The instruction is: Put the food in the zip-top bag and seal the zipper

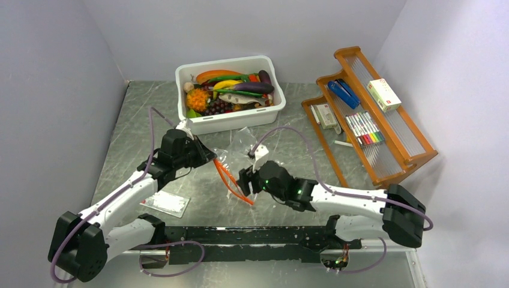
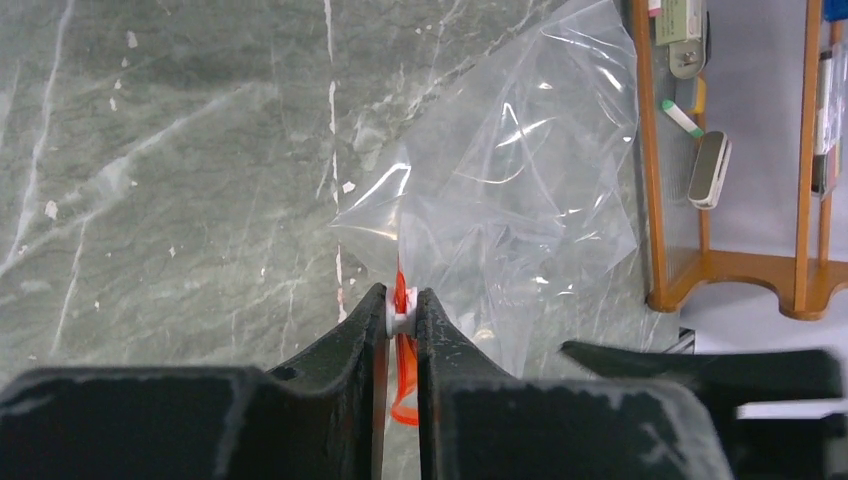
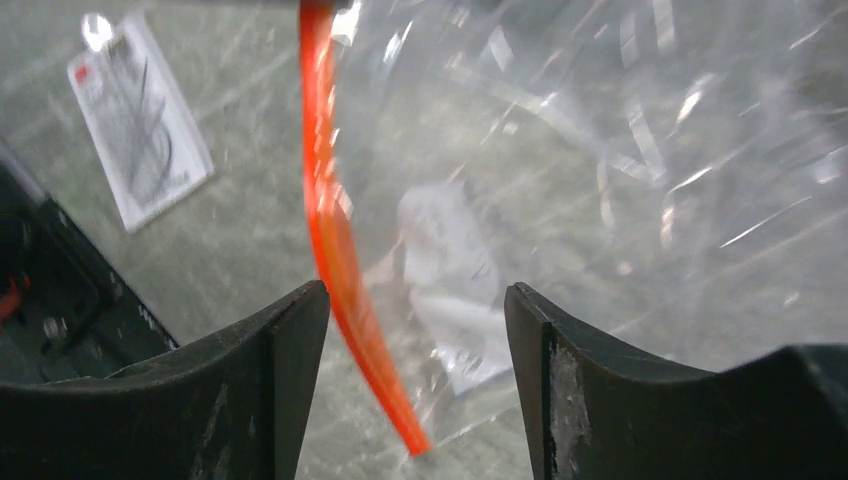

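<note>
The clear bag (image 2: 510, 170) with an orange zipper strip (image 1: 231, 180) hangs over the middle of the table. My left gripper (image 1: 211, 157) is shut on the upper end of its zipper top, pinched between the fingertips. My right gripper (image 1: 245, 180) stands open beside the strip's lower part, which hangs free in the right wrist view (image 3: 340, 260). The food, including an eggplant (image 1: 251, 88) and grapes (image 1: 218, 108), lies in the white bin (image 1: 228, 125) at the back.
A wooden rack (image 1: 390, 165) with markers and boxes stands at the right. A white flat card or pack (image 1: 165, 203) lies at front left. Bare table surrounds the bag.
</note>
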